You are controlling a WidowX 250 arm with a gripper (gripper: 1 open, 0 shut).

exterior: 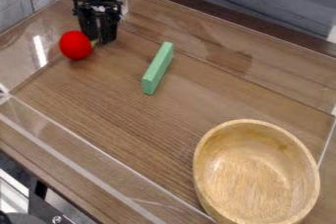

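My dark gripper [97, 24] hangs at the top left of the camera view, low over the table, just behind and right of a red round object [75, 44]. Its fingers are small and dark, and whether they are open or shut, or hold anything, is hard to tell. A green bar [157, 68] lies near the middle of the table.
A large wooden bowl [256, 141] fills the lower right. The wooden table [132, 140] is bare in the lower left and upper right. Grey walls border the back left.
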